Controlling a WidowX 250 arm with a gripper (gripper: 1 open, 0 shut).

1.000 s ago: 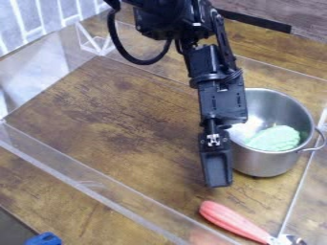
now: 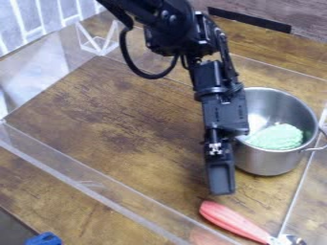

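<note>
My black gripper [image 2: 219, 167] points down beside the left side of a steel pot [image 2: 269, 165], low over the wooden surface; it looks shut, with nothing visible between its fingers. Inside the pot lies a pale green textured object [image 2: 276, 136]. In front, at the lower right, a utensil with a red handle [image 2: 232, 219] lies on the wood, its metal end toward the right edge.
Clear low walls border the wooden surface [image 2: 102, 124], whose left and middle are bare. A blue object [image 2: 42, 238] sits outside at the bottom left. A white slatted railing stands at the top left.
The arm has shifted very slightly over the last second, staying beside the pot. The pot and the red-handled utensil look unchanged.
</note>
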